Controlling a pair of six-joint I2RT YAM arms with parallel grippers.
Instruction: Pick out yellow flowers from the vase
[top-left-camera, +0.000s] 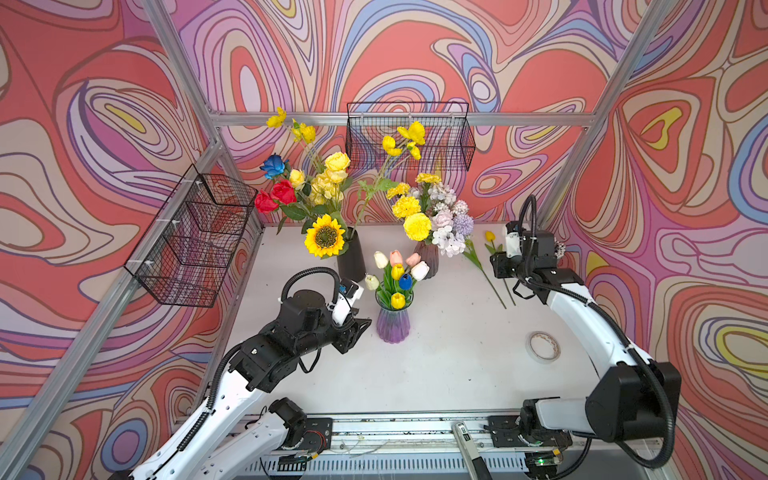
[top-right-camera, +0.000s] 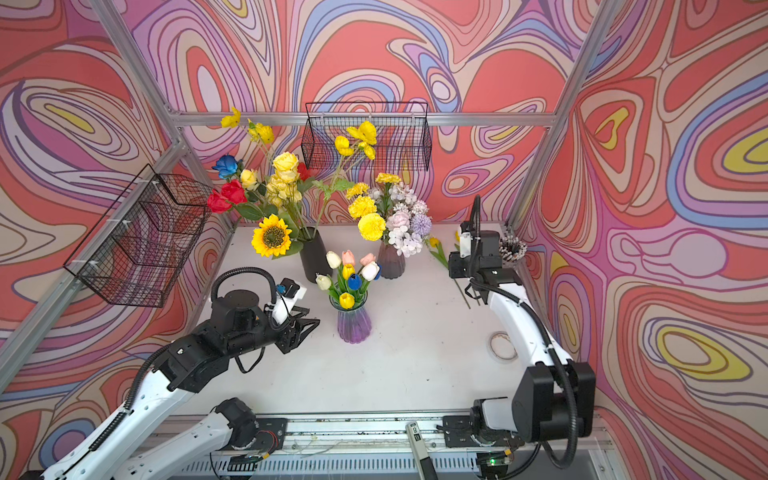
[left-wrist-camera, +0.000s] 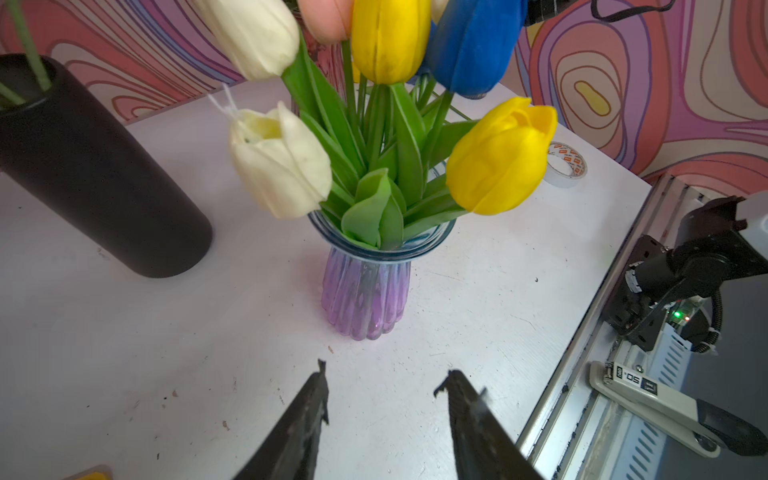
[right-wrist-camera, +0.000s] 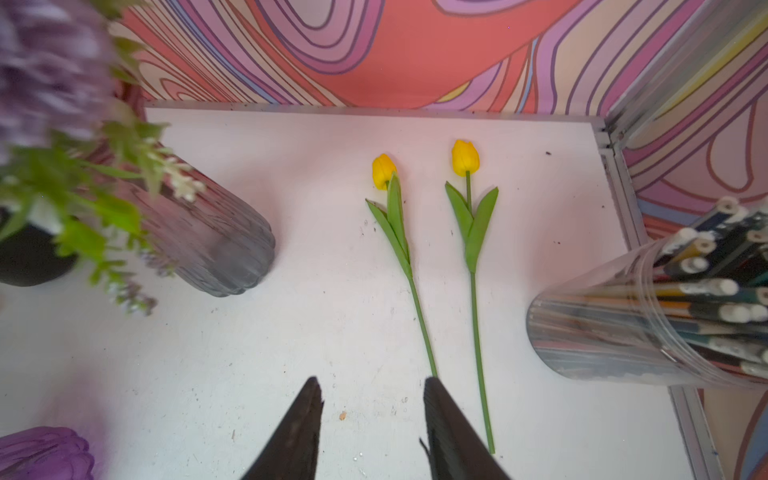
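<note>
The purple vase (top-left-camera: 393, 324) at the table's middle holds white, pink, blue and yellow tulips, including a low yellow tulip (left-wrist-camera: 500, 156). My left gripper is open and empty just in front of it, slightly left. Behind, a black vase (top-left-camera: 350, 266) holds yellow flowers, a sunflower (top-left-camera: 324, 236) and red and blue roses; a pinkish vase (right-wrist-camera: 216, 240) holds yellow carnations (top-left-camera: 416, 226) with pale blooms. Two yellow tulips (right-wrist-camera: 465, 157) lie on the table at right, under my right gripper, which is open with nothing between its fingers.
A cylinder of pencils (right-wrist-camera: 592, 328) stands at the back right corner. A tape roll (top-left-camera: 544, 357) lies front right. Wire baskets (top-left-camera: 172, 272) hang left and at the back. The front middle of the table (top-left-camera: 456, 368) is clear.
</note>
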